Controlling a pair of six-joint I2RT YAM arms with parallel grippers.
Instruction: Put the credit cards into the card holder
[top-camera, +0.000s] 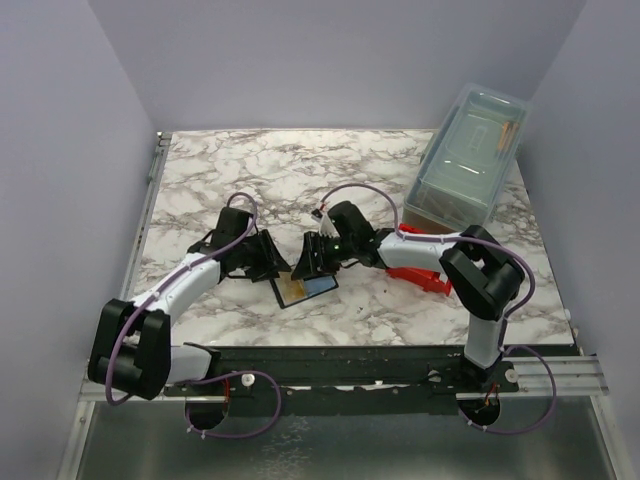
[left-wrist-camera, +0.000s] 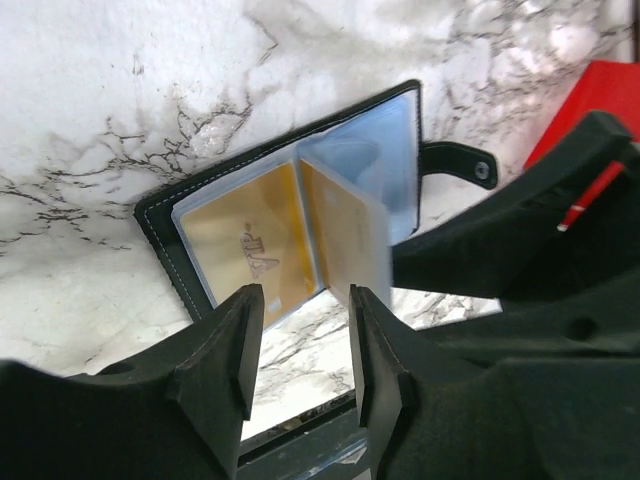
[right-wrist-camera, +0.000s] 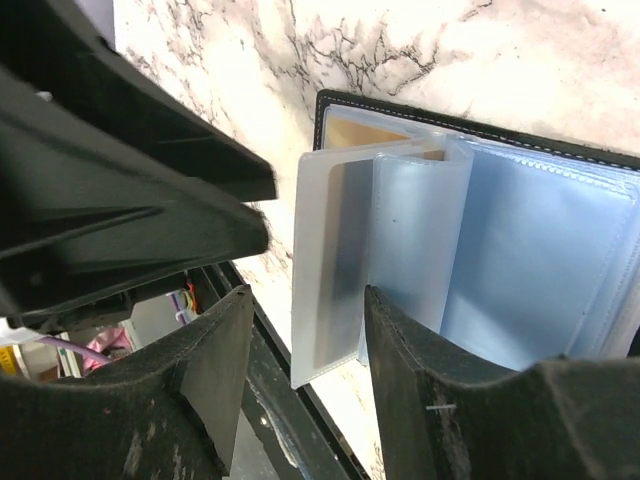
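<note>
The open card holder (top-camera: 320, 285), dark with stitched edging, lies flat at the table's front middle. In the left wrist view a gold card (left-wrist-camera: 235, 240) sits in its left sleeve and a pale blue sleeve (left-wrist-camera: 395, 160) is on the right. An upright translucent flap (right-wrist-camera: 325, 260) stands between them. My left gripper hangs over the holder's left part, fingers apart, nothing visible between them. My right gripper is also open, over the holder by the upright flap, which rises beyond and between its fingertips.
A red object (top-camera: 425, 278) lies right of the holder. A large translucent bin (top-camera: 470, 150) on a brown box takes up the back right. The back left and middle of the table are clear.
</note>
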